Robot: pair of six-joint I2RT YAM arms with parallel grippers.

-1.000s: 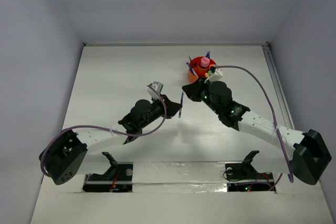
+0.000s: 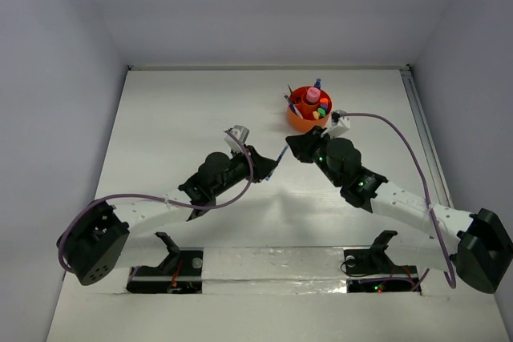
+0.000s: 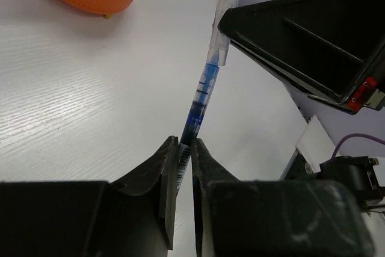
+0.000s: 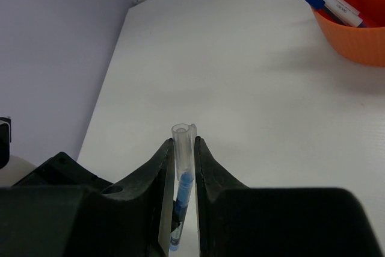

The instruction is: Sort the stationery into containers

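A blue pen with a clear cap (image 3: 200, 97) is between my two grippers. In the left wrist view, the fingers of my left gripper sit at its lower part; whether they grip it is unclear. My right gripper is shut on the pen's clear capped end, seen upright in the right wrist view. An orange round container (image 2: 307, 124) with pens and other stationery stands at the back, behind my right gripper.
The white table (image 2: 176, 102) is bare on the left and centre. Grey walls enclose it at the back and both sides.
My right arm has shifted toward the front right, away from the container. The pen has gone from near upright to slanting in the top view.
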